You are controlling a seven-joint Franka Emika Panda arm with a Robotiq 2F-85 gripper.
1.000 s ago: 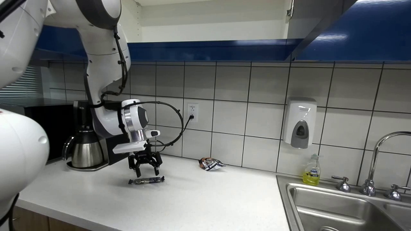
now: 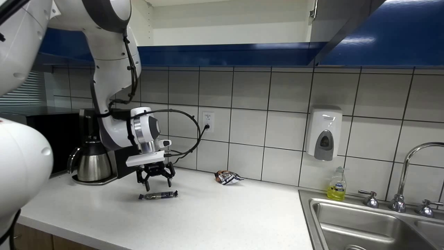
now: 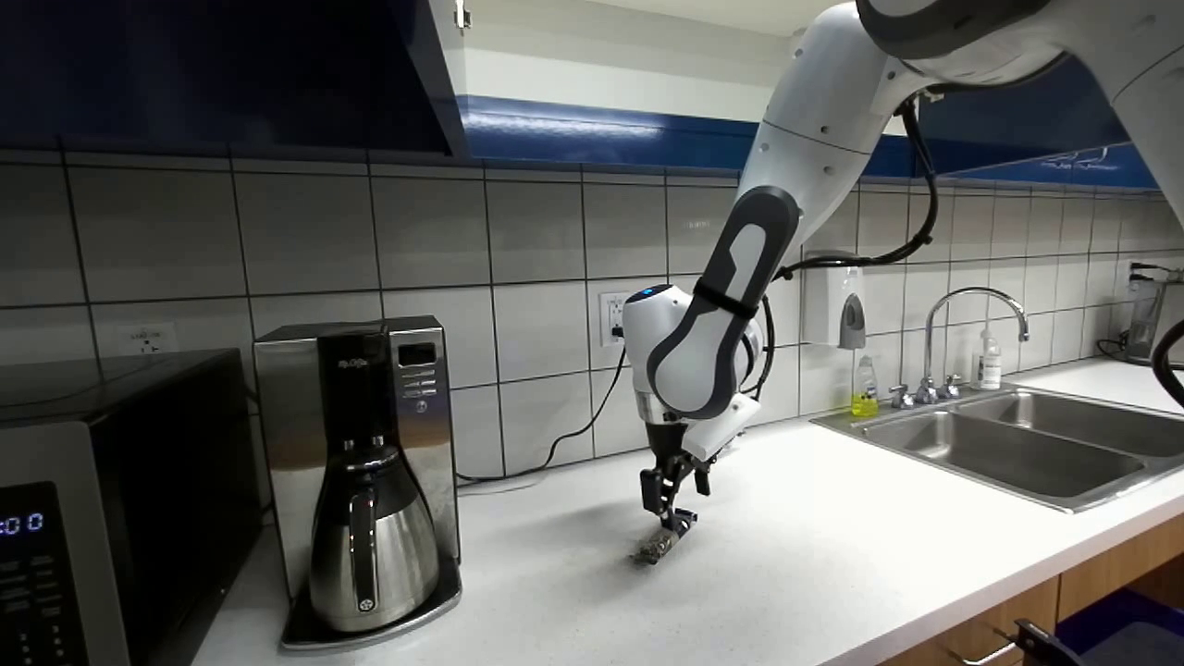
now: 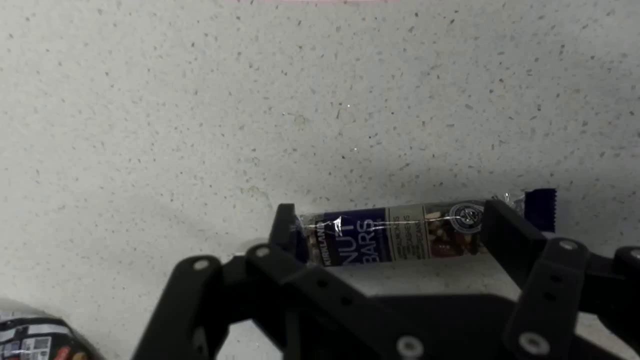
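Observation:
A nut bar [image 4: 390,235] in a clear and dark blue wrapper lies flat on the white counter. My gripper [image 2: 158,184] hangs pointing down just above and behind it in exterior view 1, its fingers wide apart. In the wrist view the two fingertips of the gripper stand over opposite ends of the bar, hiding parts of it, with its printed middle showing between them. Exterior view 2 shows the bar [image 3: 662,542] below the gripper [image 3: 684,512]; whether they touch there I cannot tell.
A crumpled snack packet [image 2: 227,177] lies near the tiled wall. A coffee maker [image 3: 444,444] and a microwave [image 3: 122,488] stand at the left, a sink [image 2: 306,208] and yellow soap bottle [image 2: 337,185] at the right. The counter between is clear. An open cabinet hangs above.
The gripper has turned slightly about its own axis, and its white side part has shifted a little to the right. The nut bar has not moved.

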